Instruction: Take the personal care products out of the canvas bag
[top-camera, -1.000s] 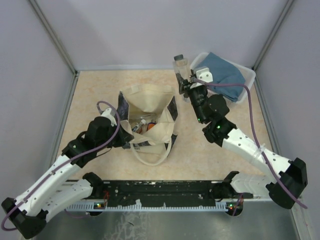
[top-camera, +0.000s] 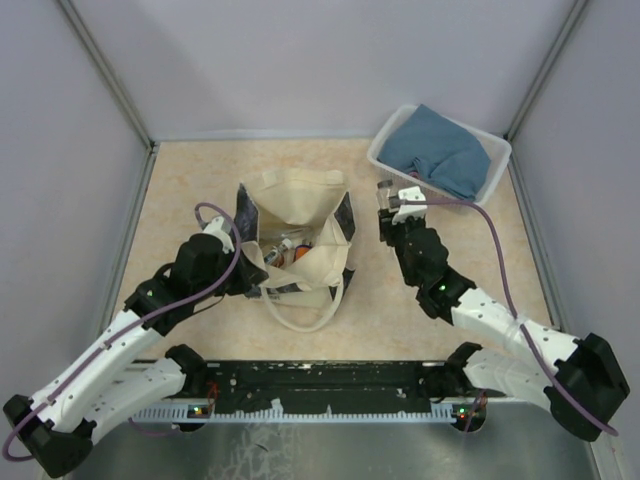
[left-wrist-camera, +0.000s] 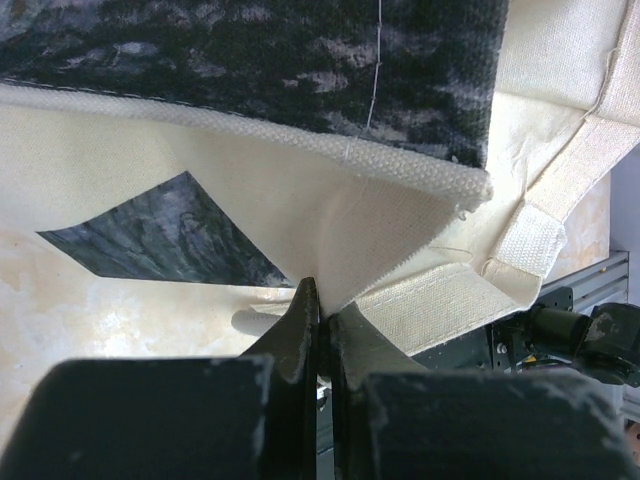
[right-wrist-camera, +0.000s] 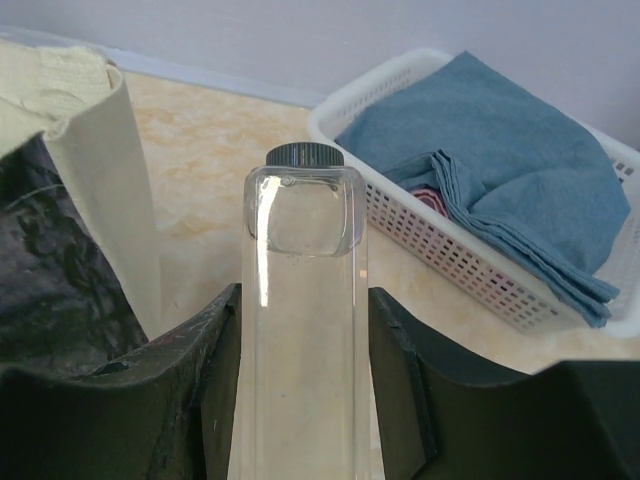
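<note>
The cream canvas bag (top-camera: 322, 262) with dark printed panels stands mouth-up left of centre; several products, among them an orange-marked one (top-camera: 301, 251), show inside. My left gripper is shut on a fold of the bag's cloth at its near left side. To the bag's right, a clear bottle (right-wrist-camera: 305, 330) with a dark cap stands upright, low over or on the table; its base is hidden. My right gripper is around the bottle, part open, one finger on each side with a slim gap showing beside it.
A white basket (top-camera: 378, 148) with a folded blue cloth (top-camera: 435, 150) sits at the back right, just behind the bottle. One bag handle (top-camera: 300, 327) loops toward the front. Table (top-camera: 375, 310) between the bag and the right arm is clear.
My right gripper has come down and toward the front with the bottle, which now sits lower, nearer the table. The left arm and the bag have stayed still.
</note>
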